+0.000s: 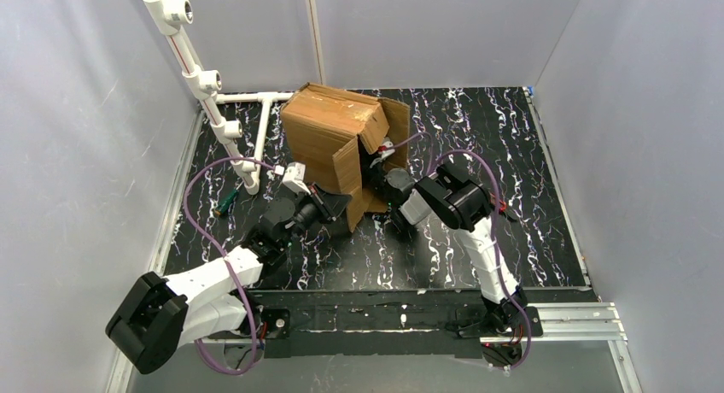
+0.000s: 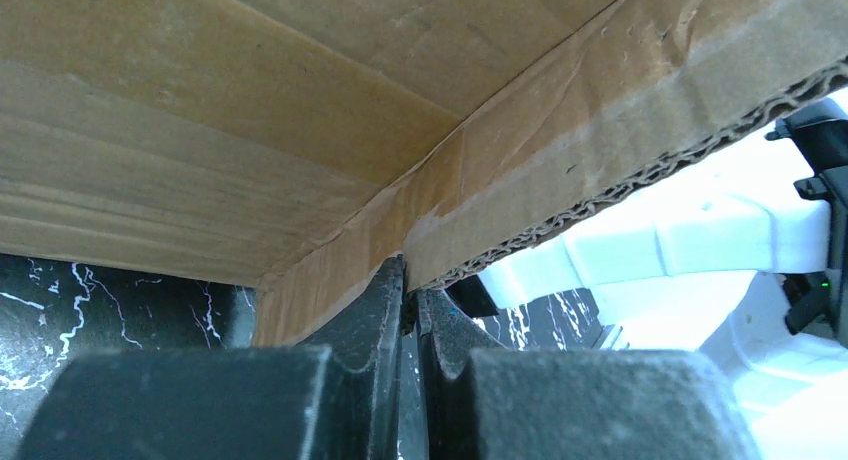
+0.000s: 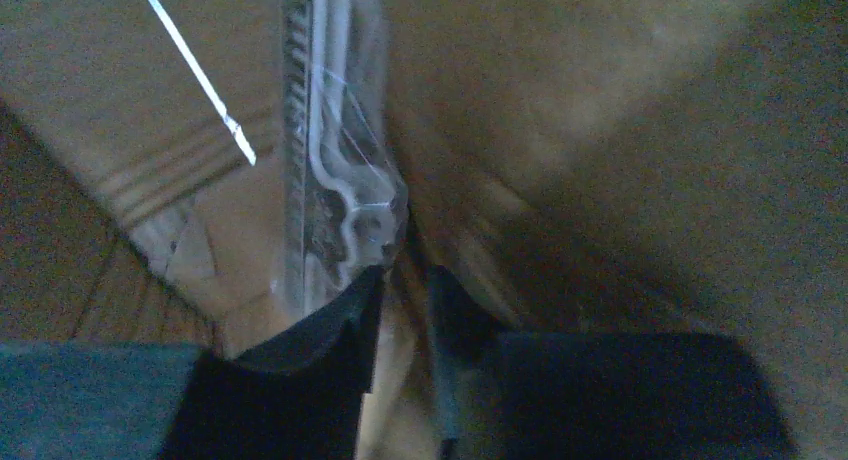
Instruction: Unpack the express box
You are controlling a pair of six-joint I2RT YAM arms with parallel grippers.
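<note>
A cardboard express box (image 1: 320, 128) lies on its side, flaps open toward the front. My left gripper (image 1: 335, 207) is shut on a front flap, whose corrugated edge (image 2: 600, 200) runs between its fingertips in the left wrist view. My right gripper (image 1: 377, 162) reaches into the box, mostly hidden. In the dim, blurred right wrist view, a clear plastic package (image 3: 340, 150) lies against the inner cardboard, just beyond the right fingertips (image 3: 360, 315), which stand a little apart; whether they touch it I cannot tell.
A white pipe frame (image 1: 260, 137) stands at the left, with a green-handled tool (image 1: 226, 202) beside it. An orange-handled tool (image 1: 499, 206) lies at the right, partly behind the arm. The back right of the marble surface (image 1: 487, 120) is clear.
</note>
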